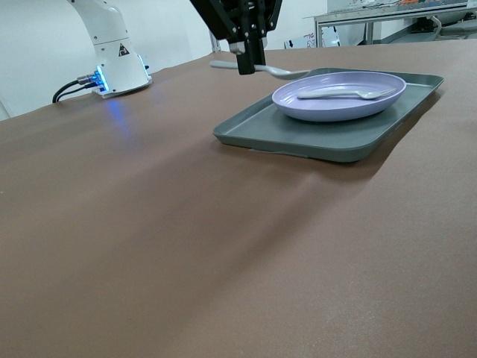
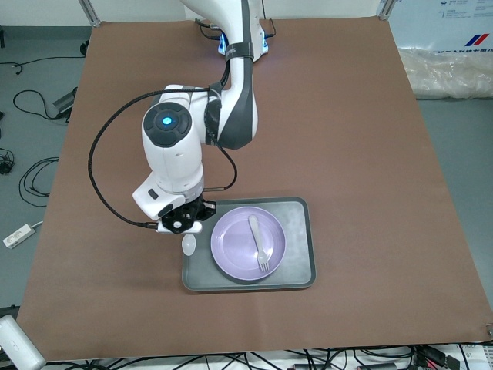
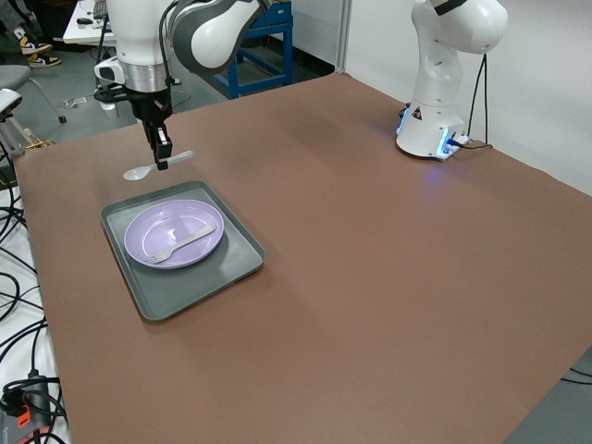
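My gripper (image 1: 246, 66) is shut on a white spoon (image 1: 282, 72), held level above the far side of a grey-green tray (image 3: 239, 259). In the left view the spoon's bowl (image 2: 189, 245) shows below the gripper housing (image 2: 181, 217), over the tray's left part; in the right view the spoon (image 3: 139, 173) hangs from the black fingers (image 3: 162, 163). A lilac plate (image 2: 231, 254) lies on the tray, with a white fork (image 2: 256, 239) lying across it.
The brown table (image 2: 370, 193) is clear around the tray. The robot's base stands at the table's far end. Cables and a power strip lie outside the table's edges.
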